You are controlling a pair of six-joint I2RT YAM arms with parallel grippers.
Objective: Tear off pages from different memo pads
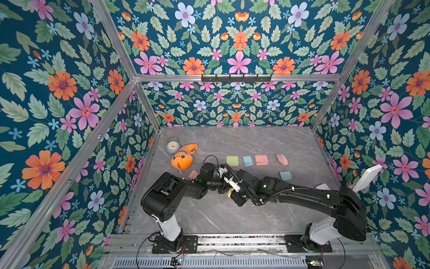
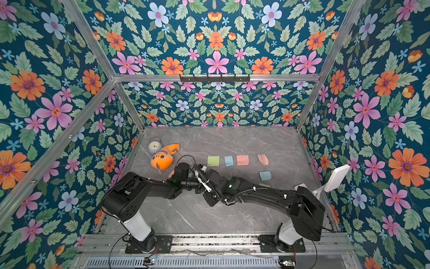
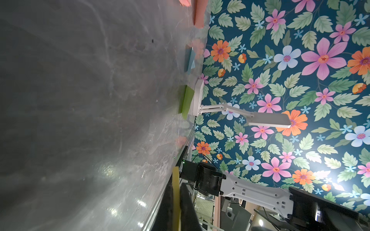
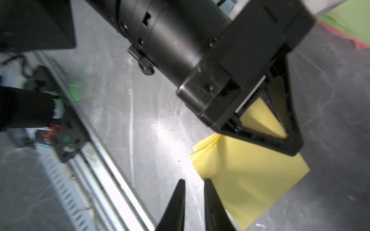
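Note:
A yellow memo pad (image 4: 250, 173) is held above the grey table between my left gripper's fingers in the right wrist view, its top sheet creased and lifted at one corner. My left gripper is on the pad, shut, with yellow paper visible at its fingers; the left wrist view shows a yellow strip (image 3: 176, 184) there too. That paper is pinched. My right gripper hangs beside the pad, its fingertips slightly parted, with nothing clearly between them. In the top views both grippers meet mid-table, hiding most of the pad.
Green (image 1: 232, 160), blue (image 1: 247, 161) and pink (image 1: 261, 160) pads lie behind the arms, with more notes to the right. An orange plush toy (image 1: 182, 159) and a clock (image 1: 173, 145) stand back left. A white lamp (image 1: 365, 178) is at right. The table front is clear.

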